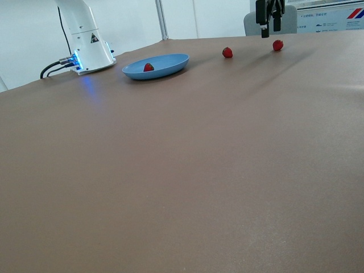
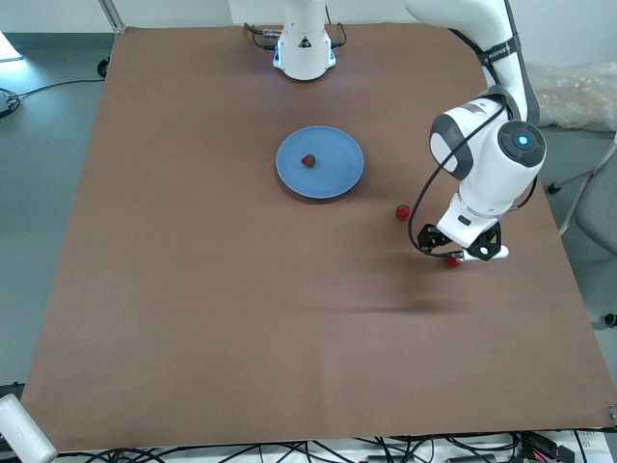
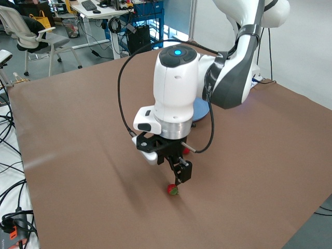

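Observation:
My black gripper (image 1: pixel 270 25) hangs above the table near a red strawberry (image 1: pixel 277 45); in the right camera view the gripper (image 3: pixel 178 176) appears just over that strawberry (image 3: pixel 173 190). Its fingers look apart in the top camera view, with nothing between them. A second strawberry (image 2: pixel 403 212) lies on the brown table between the arm and a blue plate (image 2: pixel 319 183). A third strawberry (image 2: pixel 308 161) sits on the plate. In the left camera view the gripper body partly hides the nearer strawberry.
The brown table (image 2: pixel 241 289) has wide clear room in front and left of the plate. The white robot base (image 2: pixel 304 53) stands at the back. Cables and equipment line the near edge beyond the table, and a chair (image 2: pixel 598 203) stands off the right side.

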